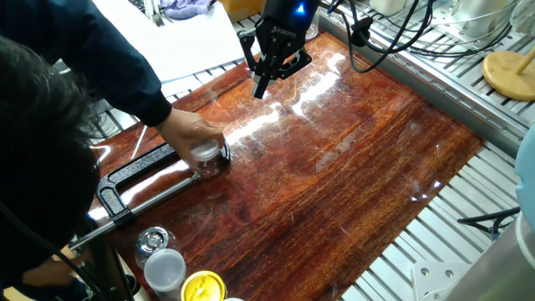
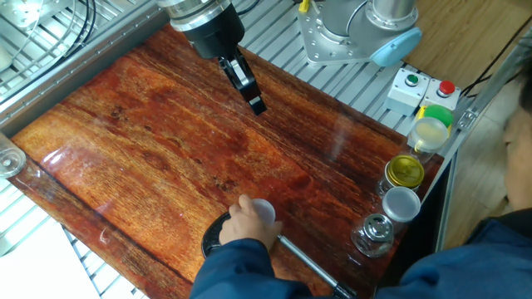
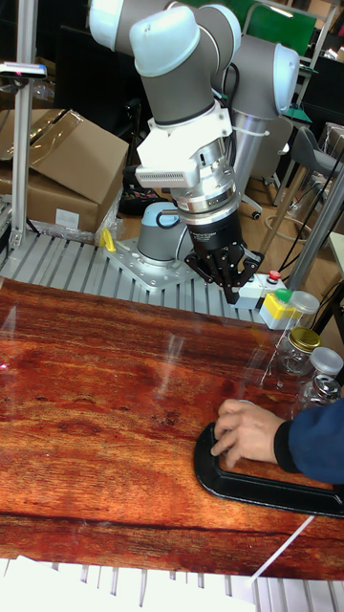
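Observation:
My gripper (image 1: 262, 89) hangs above the far side of the wooden board, its fingers together and nothing visible between them. In the second exterior view the gripper (image 2: 258, 106) also appears shut, clear of any object. A person's hand (image 1: 186, 132) holds a small clear jar with a whitish lid (image 1: 206, 151) at the end of a black C-clamp (image 1: 134, 169). The clamp lies on the board, well apart from my gripper. How firmly the clamp grips anything is hidden by the hand.
Along one board edge stand several jars: one metal-topped (image 2: 378, 227), two whitish-lidded (image 2: 401, 204), one gold-lidded (image 2: 405, 172). The person's head and arm cover the left of the first view. Much of the wooden board (image 1: 359, 159) is bare.

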